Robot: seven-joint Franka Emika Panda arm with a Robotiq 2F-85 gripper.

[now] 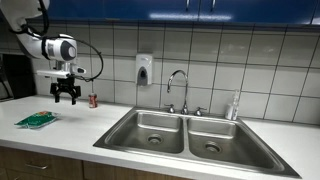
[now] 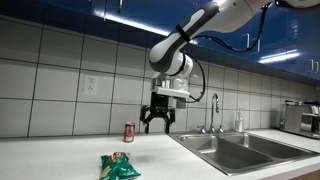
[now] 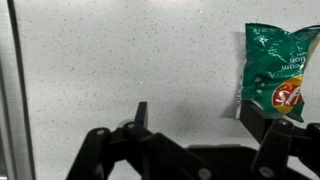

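A green chip bag (image 1: 37, 119) with a red-and-yellow logo lies flat on the white speckled counter, left of the sink. In the wrist view the bag (image 3: 279, 72) is at the right, partly past the right fingertip. My gripper is open, with only bare counter between its fingers. From outside, the gripper (image 1: 65, 98) hangs above the counter, to the right of the bag and apart from it. In the second exterior view the bag (image 2: 118, 167) rests nearer the camera than the gripper (image 2: 158, 128).
A red can (image 1: 93, 101) stands by the tiled wall behind the gripper. The double steel sink (image 1: 122, 131) with its faucet (image 1: 177, 88) lies to the right, a bottle (image 1: 233, 106) behind it. Blue cabinets (image 1: 240, 12) hang overhead. Counter around the bag is clear.
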